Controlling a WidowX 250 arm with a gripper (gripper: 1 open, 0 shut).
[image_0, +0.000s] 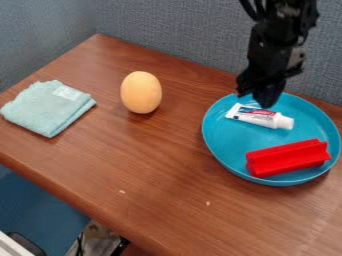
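My black gripper (265, 92) hangs over the back of a blue plate (215, 140), shut, with nothing visible between its fingers. Just below it on the plate lies a white toothpaste tube (261, 117) with red and blue print. A red block-like object (287, 158) rests on the front of the plate.
A round orange ball sits on the wooden table (147, 180) left of the plate. A folded light blue cloth (48, 107) lies at the left edge. The table's middle and front are clear. A grey partition rises behind.
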